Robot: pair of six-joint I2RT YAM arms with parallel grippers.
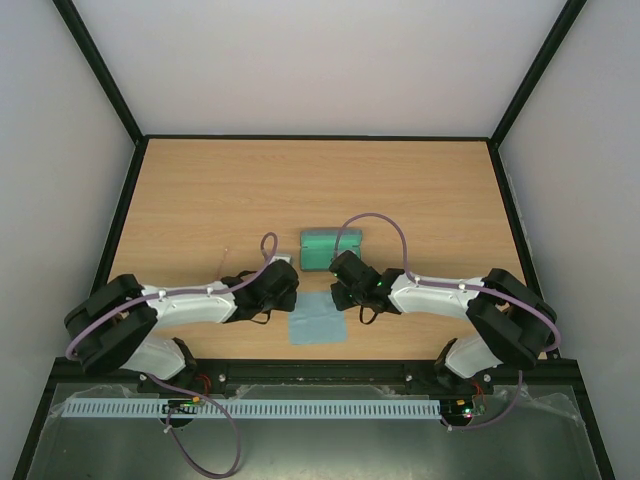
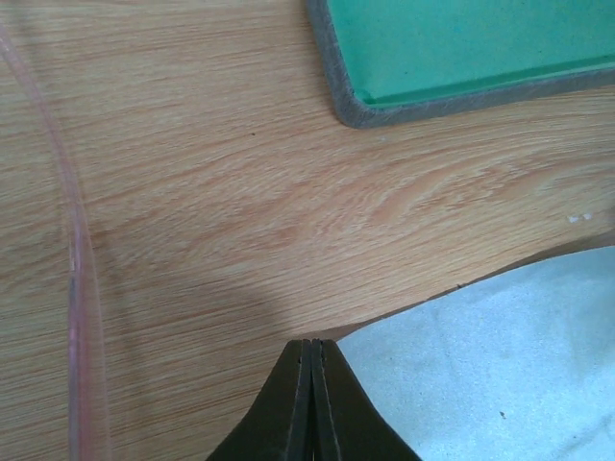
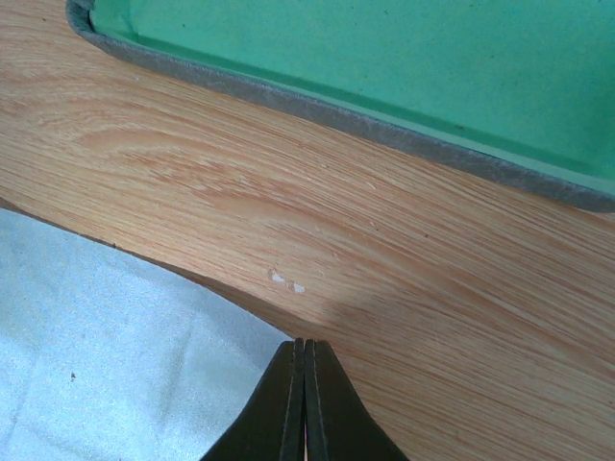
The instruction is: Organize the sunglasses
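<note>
A light blue cloth [image 1: 318,320] lies flat on the table between the two arms. Just beyond it sits a green case [image 1: 332,250], whose green inside and grey rim show in both wrist views. At one far corner of the cloth are the tips of my left gripper, shut with nothing visible between its fingers. My right gripper, also shut, has its tips at the other far corner; whether they touch the cloth I cannot tell. No sunglasses can be made out in any view.
Bare wooden table [image 1: 315,180] stretches out behind the case and to both sides. A purple tube arches over each arm, and the left one [image 2: 77,269] crosses the left wrist view. Small white specks lie between cloth and case.
</note>
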